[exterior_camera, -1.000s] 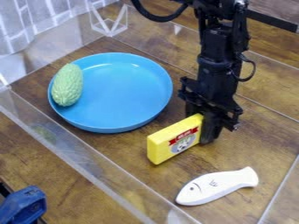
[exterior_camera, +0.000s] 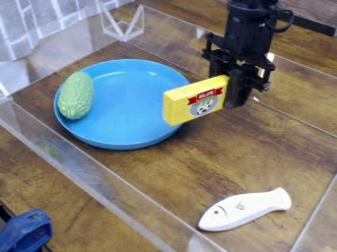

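Observation:
A yellow box with a red label and a small picture is held in the air by my black gripper, which is shut on its upper right end. The box's left part overlaps the right side of a blue plate in the view. On the plate's left lies a green, textured oval object. A white fish-shaped piece lies on the wooden table at the lower right.
A blue object sits at the lower left corner. Clear plastic edges run along the left side of the table. The wooden surface right of and below the plate is mostly free.
The gripper has lifted the yellow box and moved it up the view, away from the lower middle of the table to the plate's right side.

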